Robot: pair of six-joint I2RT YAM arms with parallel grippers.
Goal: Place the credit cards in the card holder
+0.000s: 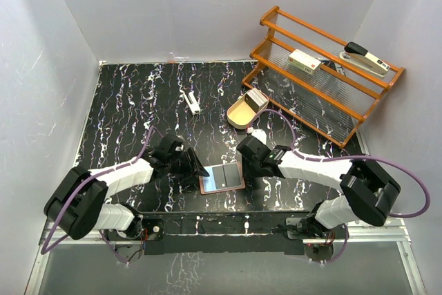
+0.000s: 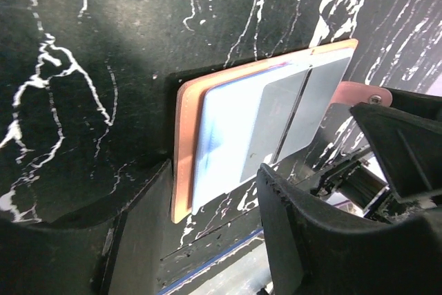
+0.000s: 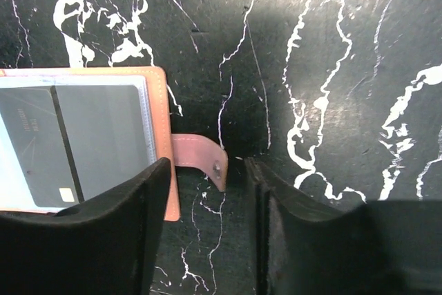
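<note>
The card holder (image 1: 224, 178) lies flat near the table's front, pink-edged, with a white, blue-edged card and grey cards in it. A pink strap (image 3: 202, 155) sticks out from its right side. My left gripper stands open at the holder's left end, its fingertips apart on either side of the near edge. In the right wrist view my right gripper is partly open, with the strap's end between its fingers and a gap left beside it. Whether the fingers touch the strap I cannot tell.
Farther back sit a tan oval tray (image 1: 241, 113) with a small box (image 1: 256, 99) and a white object (image 1: 192, 103). A wooden rack (image 1: 324, 67) with a stapler (image 1: 366, 57) fills the back right. The table's left side is clear.
</note>
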